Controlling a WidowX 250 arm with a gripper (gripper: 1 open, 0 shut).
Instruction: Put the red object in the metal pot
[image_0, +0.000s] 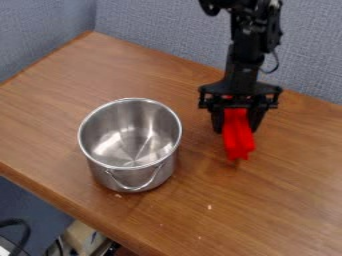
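The red object (238, 138) is a long block, its upper part between the dark fingers of my gripper (237, 122). My gripper is shut on it, pointing down, and the block's lower end sticks out below the fingers. Whether that end touches the table is hard to tell. To the left stands the metal pot (112, 170), upright, shiny, with its mouth open and a wire handle hanging at the front. Its inside looks empty. A clear gap of table lies between the pot and the red object.
The wooden table (281, 195) is bare to the right and behind the pot. A grey-blue wall (160, 30) rises along the back. Cables (16, 235) and dark equipment lie off the table's front left edge.
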